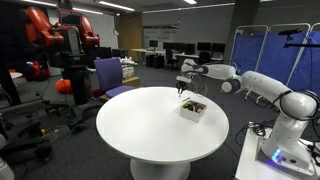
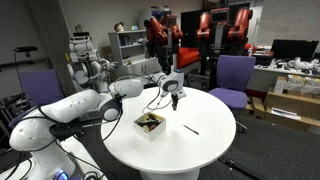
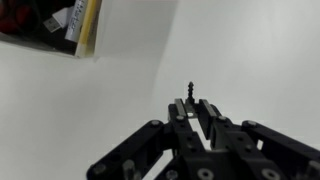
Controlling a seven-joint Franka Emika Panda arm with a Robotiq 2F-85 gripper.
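In the wrist view my gripper is shut on a thin dark object (image 3: pixel 190 90), whose narrow end sticks out past the fingertips. What it is cannot be made out. Exterior view 2 has the gripper (image 2: pixel 174 101) over the far part of the white round table (image 2: pixel 185 155), beyond an open box (image 2: pixel 151 127) with several mixed items inside. A slim dark stick, perhaps a pen (image 2: pixel 190 128), lies alone on the tabletop to the right of the box. The box's edge (image 3: pixel 88 28) shows at the wrist view's upper left, apart from the fingers.
A purple chair (image 2: pixel 233 80) stands by the table's far right side. Another robot (image 1: pixel 70 50) with red parts is beyond the table in exterior view 1. Much of the tabletop around the box is bare.
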